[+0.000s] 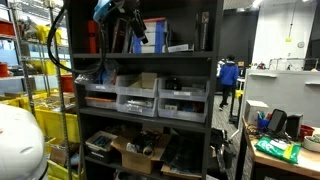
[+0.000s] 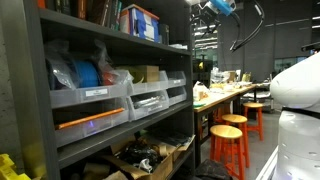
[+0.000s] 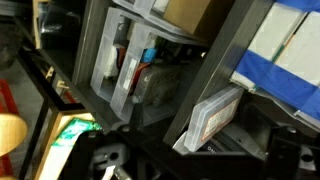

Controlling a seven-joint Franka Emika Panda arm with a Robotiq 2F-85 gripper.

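High up in exterior view 1, my gripper hangs in front of the top shelf, near the blue-and-white boxes. In the wrist view, the dark fingers of my gripper stand wide apart along the bottom, and it is open with nothing held. Blue-and-white boxes fill the right side of that view, beyond the shelf edge. Clear bins with small goods lie to the left. Exterior view 2 shows the same boxes on the upper shelf; the gripper is hard to make out there.
The dark shelf unit holds several clear bins, with a cardboard box low down. A table with a green packet stands right. A person in blue is behind. Stools stand beyond the shelves.
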